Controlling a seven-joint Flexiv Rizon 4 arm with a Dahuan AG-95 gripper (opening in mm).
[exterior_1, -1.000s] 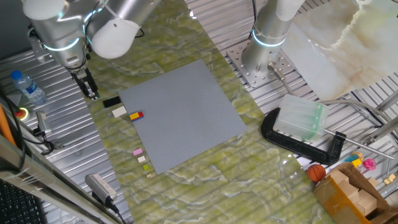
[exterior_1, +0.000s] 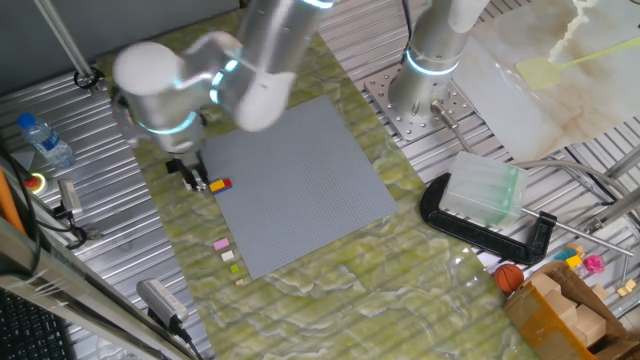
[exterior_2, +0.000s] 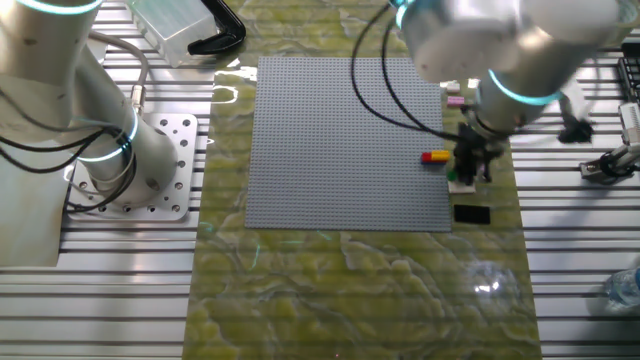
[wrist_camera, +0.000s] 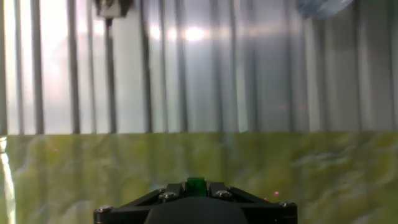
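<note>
A small green brick (wrist_camera: 196, 185) sits between the fingertips of my gripper, which is shut on it in the wrist view. The grey baseplate (exterior_1: 300, 185) lies flat on the green marbled surface. On the plate's edge rest a red brick (exterior_2: 427, 157) and a yellow brick (exterior_2: 441, 156), side by side. In exterior view 1 my gripper hangs just outside that edge, close to these bricks. A white brick (exterior_2: 461, 187) shows partly beneath the gripper in exterior view 2, with a black brick (exterior_2: 472, 214) beside it. Whether the green brick touches anything below cannot be made out.
Along the plate's edge lie a pink brick (exterior_1: 221, 244), a small white brick (exterior_1: 227, 256) and a lime brick (exterior_1: 236, 268). A black clamp (exterior_1: 490, 240) and a cardboard box (exterior_1: 560, 318) stand beyond the mat. Most of the plate is bare.
My gripper has moved toward the plate, from beyond the black brick to beside the red and yellow bricks. It now covers the white and black bricks in exterior view 1.
</note>
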